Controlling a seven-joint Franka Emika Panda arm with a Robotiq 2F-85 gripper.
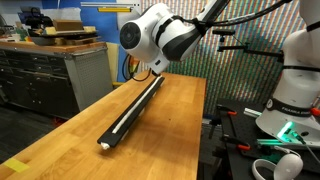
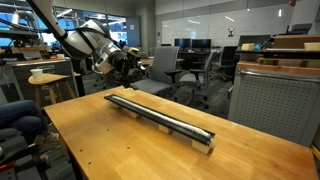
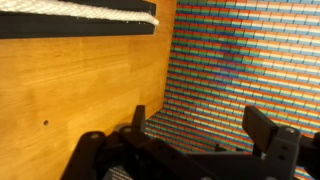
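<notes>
A long black board lies on the wooden table, with a white rope stretched along its top. In the second exterior view the black board runs across the table, raised on small light blocks at its ends. The end of the white rope shows at the top left of the wrist view, on the board. My gripper is open, its two dark fingers wide apart with nothing between them. It hangs near the board's far end.
The wooden table is bare around the board. Beyond its edge hangs a multicoloured patterned backdrop. Office chairs stand behind the table, and a grey cabinet is at the right back.
</notes>
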